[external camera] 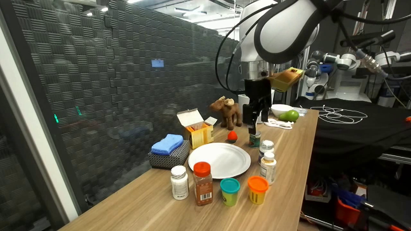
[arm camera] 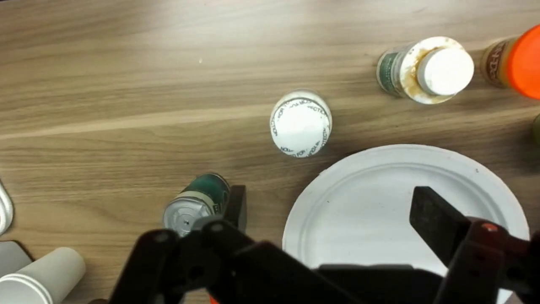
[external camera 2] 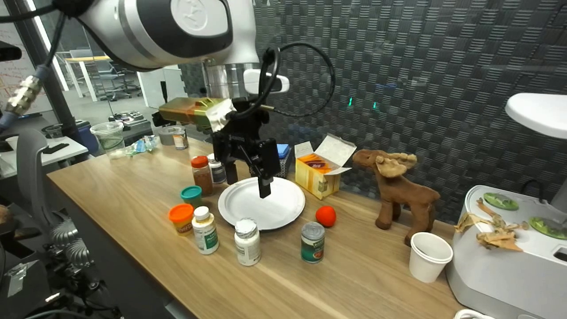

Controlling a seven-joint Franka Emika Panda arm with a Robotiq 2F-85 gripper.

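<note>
My gripper [external camera 2: 247,181] is open above the table, its fingers pointing down and apart with nothing between them. In the wrist view one finger [arm camera: 438,223] is over the white plate [arm camera: 354,202], and the other appears beside the green can [arm camera: 205,195]. The plate is empty. A white-capped bottle [arm camera: 301,124] stands near the plate's edge, and a second white bottle [arm camera: 427,71] is farther right. The red ball-like object [external camera 2: 325,215] rests just behind the can, right of the plate, in exterior view 2; my gripper mostly hides it in the wrist view.
Beyond the plate stand an open yellow box [external camera: 201,134] and a brown toy moose [external camera: 228,111]. An orange-lidded tub [external camera: 257,189], a teal-lidded tub [external camera: 230,191] and a red-capped jar [external camera: 203,183] crowd its near side. A paper cup [external camera 2: 429,257] stands beside the white appliance [external camera 2: 505,255].
</note>
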